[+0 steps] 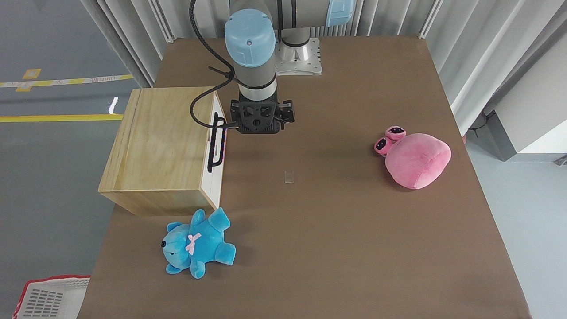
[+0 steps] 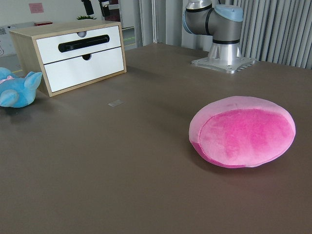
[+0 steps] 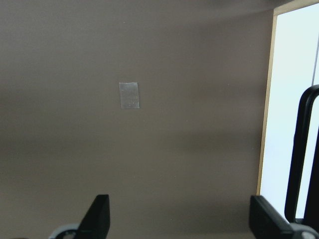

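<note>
My gripper hangs above the table beside the wooden two-drawer cabinet (image 1: 151,138), its two fingers wide apart with nothing between them. The cabinet's white front with a long black handle (image 2: 84,44) faces the middle of the table. A blue plush bear (image 1: 207,244) lies at the cabinet's near end. A pink plush toy (image 1: 417,159) with big dark eyes lies on the right side of the table.
The brown table (image 1: 329,239) is clear in the middle, apart from a small transparent patch (image 3: 129,95). A red-rimmed basket (image 1: 56,292) stands off the table at the lower left.
</note>
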